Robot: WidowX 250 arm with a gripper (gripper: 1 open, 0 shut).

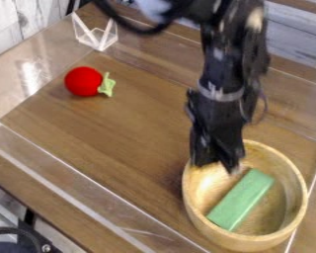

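Note:
My dark gripper [213, 148] hangs at the upper-left rim of a tan wooden bowl [286, 212], its fingertips blurred; whether they touch the rim I cannot tell. A green block [240, 201] lies inside the bowl. No object is visible held in the gripper, and its fingers are too blurred to show how they stand.
A red tomato-like object [83, 81] with a green top lies at the upper left, near a clear plastic stand [95, 32]. The middle and left of the wooden table [102, 133] are clear. Light strips run along the near-left edge.

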